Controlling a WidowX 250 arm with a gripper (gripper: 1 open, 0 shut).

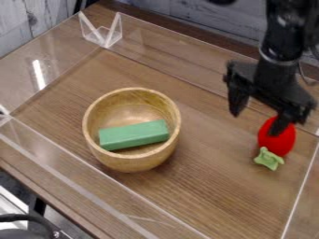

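Note:
My gripper (259, 112) hangs at the upper right, open, its dark fingers pointing down just above a red rounded object (277, 135), which it partly overlaps in view; whether they touch I cannot tell. A small pale green piece (267, 159) lies just in front of the red object. On the left, a round wooden bowl (97, 112) holds a green block (132, 134).
A clear plastic item (103, 30) sits at the back left on the wooden table (75, 196). The middle and front of the table are clear. A pale grey wooden wall borders the table at the top left.

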